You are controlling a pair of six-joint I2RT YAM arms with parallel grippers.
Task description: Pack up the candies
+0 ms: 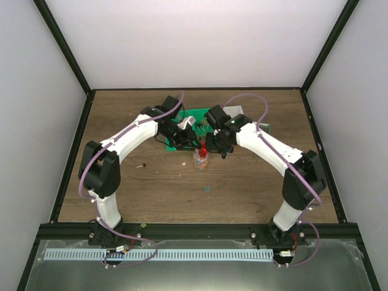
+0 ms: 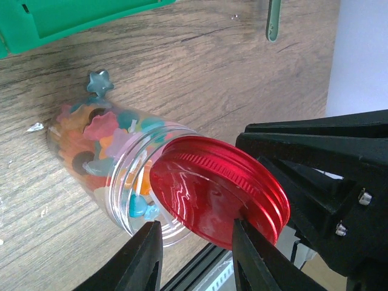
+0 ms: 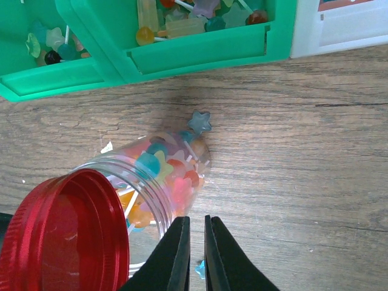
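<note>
A clear jar [image 2: 100,148] stands on the table, filled with colourful candies, its mouth uncovered. Close above the mouth, tilted and off to one side, is a red screw lid [image 2: 203,188]. My left gripper is shut on this lid, which sits across its fingers; the exact contact is partly hidden. In the right wrist view the lid [image 3: 79,236] shows its hollow side. My right gripper is beside the jar, slightly open, with a narrow empty gap between its fingertips and the lid to their left. A blue star candy [image 3: 200,122] lies behind the jar.
Behind the jar is a green compartment tray [image 3: 206,60] holding candies and sticks, with a white box [image 3: 339,30] at its right. A small blue piece [image 1: 207,189] lies in front. The front of the table is mostly clear.
</note>
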